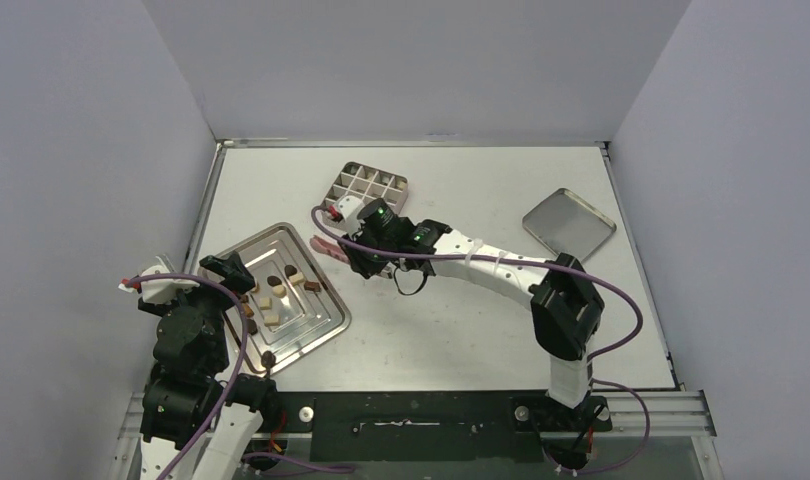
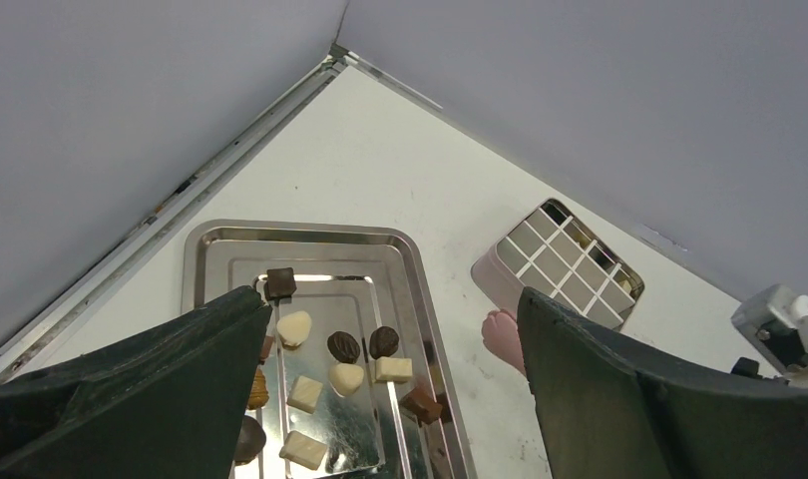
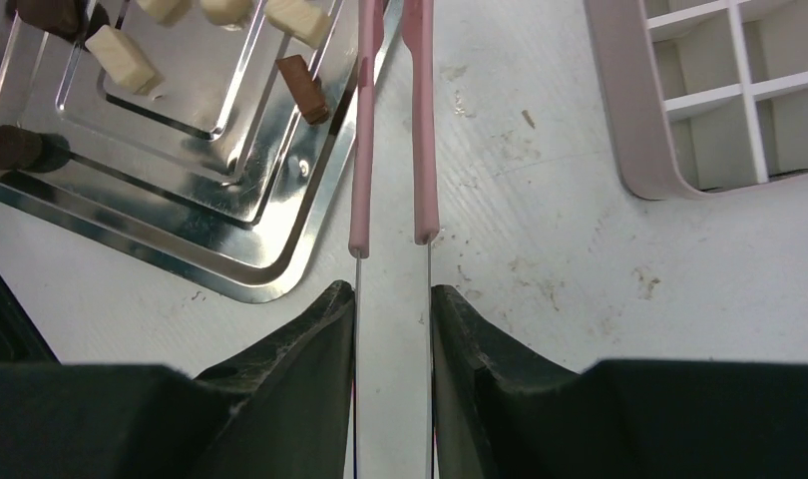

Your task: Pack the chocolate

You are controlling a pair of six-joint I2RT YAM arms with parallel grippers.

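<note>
Assorted dark, brown and white chocolates lie on a steel tray point(image 1: 311, 330) at the left; one white piece point(image 2: 305, 393) is mid-tray. A pink-grey divided box point(image 1: 353, 183) stands at the back centre, also in the right wrist view point(image 3: 649, 150). My right gripper is shut on pink tongs point(image 1: 326, 247), held between the tray and the box; whether the tongs' tips hold anything is out of view. My left gripper is open at the tray's left edge, nothing between its fingers.
An empty grey tray point(image 1: 569, 225) lies at the back right. The table is clear between it and the front edge except for the right arm crossing it. Side and back walls bound the table.
</note>
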